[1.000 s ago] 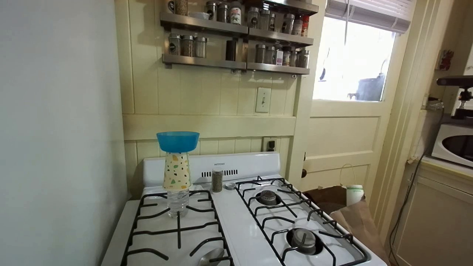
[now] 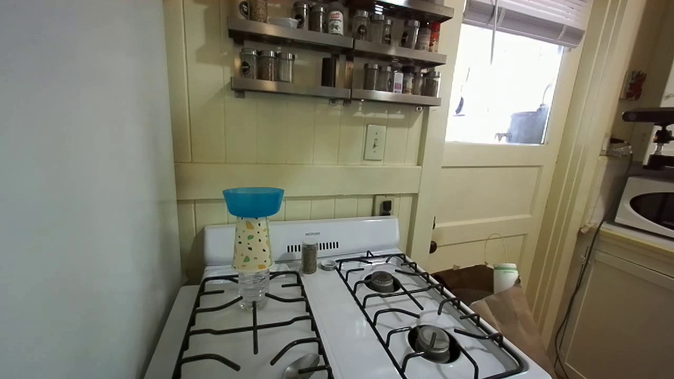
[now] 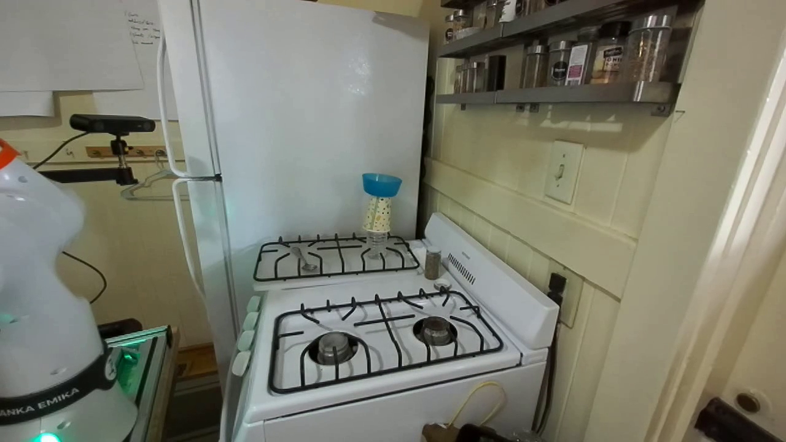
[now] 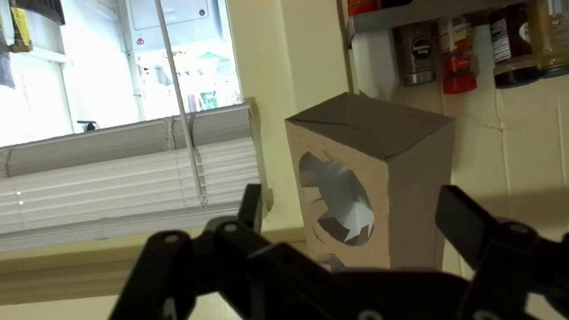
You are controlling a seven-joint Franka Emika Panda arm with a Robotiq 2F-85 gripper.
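Note:
My gripper shows only in the wrist view, its dark fingers [image 4: 462, 224] wide apart. A cardboard box [image 4: 416, 202] with a ragged hole appears in the gap between them, seemingly beyond the fingertips; no grip on it shows. On the stove's left rear grate, a blue bowl [image 2: 254, 202] tops a patterned cup [image 2: 252, 245], which rests over a clear container [image 2: 254, 288]. A spice jar [image 2: 309, 258] stands near the stove's back panel, beside a small round lid [image 2: 328, 265]. A spoon [image 3: 306, 260] lies toward the front of the left grate.
Metal wall shelves [image 2: 290, 38] full of jars hang above the stove [image 3: 398, 372]. A refrigerator [image 3: 317, 110] borders its left side. The arm's base [image 3: 55, 353] is at the left in exterior view 2. The wrist picture looks upside down, with window blinds [image 4: 122, 186] low.

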